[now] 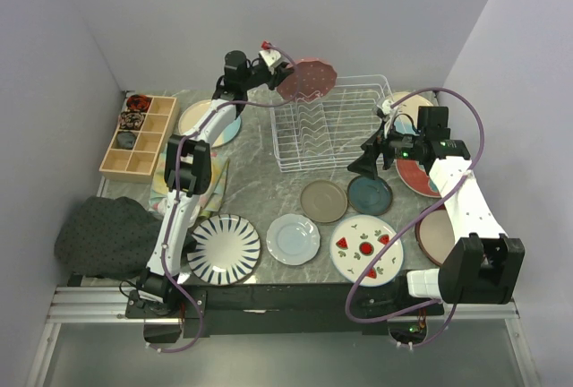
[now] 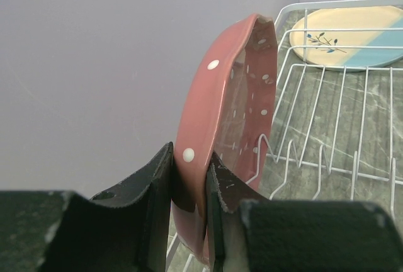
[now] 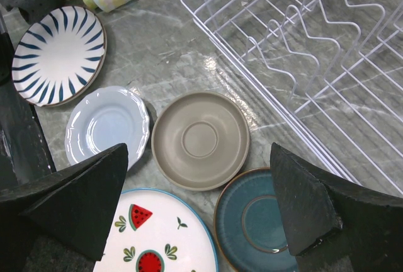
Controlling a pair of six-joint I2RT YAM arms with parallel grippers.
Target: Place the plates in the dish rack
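Note:
A pink plate with white dots [image 1: 309, 79] stands tilted on edge at the back left of the white wire dish rack [image 1: 333, 169]. My left gripper [image 1: 285, 71] is shut on its left rim. In the left wrist view, the pink plate [image 2: 208, 102] rises between the fingers, close beside the rack's wire loops [image 2: 263, 138]; whether its lower edge rests on the rack is hidden. My right gripper is open and empty, above the grey-brown plate [image 3: 200, 140] and the teal plate [image 3: 252, 218] in front of the rack.
Along the front lie a striped plate [image 1: 224, 250], a pale blue plate [image 1: 293, 239] and a watermelon plate [image 1: 366, 251]. More plates lie under and beside the right arm. A wooden organiser [image 1: 141, 138] and a cloth [image 1: 215, 192] are at left. Bare counter [image 1: 255, 172] lies left of the rack.

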